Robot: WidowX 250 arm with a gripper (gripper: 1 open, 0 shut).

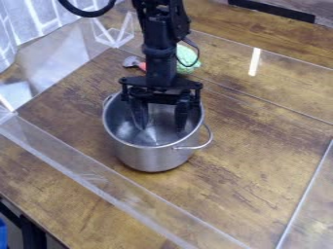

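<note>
A silver metal pot [156,147] with a wire handle stands on the wooden table in the middle of the view. My black gripper [159,109] hangs from above over and into the pot's mouth; its fingertips are inside the rim, and whether they hold anything is hard to see.
Behind the arm lie a green-and-white object [188,58] and a small red item, partly hidden. Clear plastic walls edge the table at left, front and right. The wood to the right of the pot [260,126] is clear.
</note>
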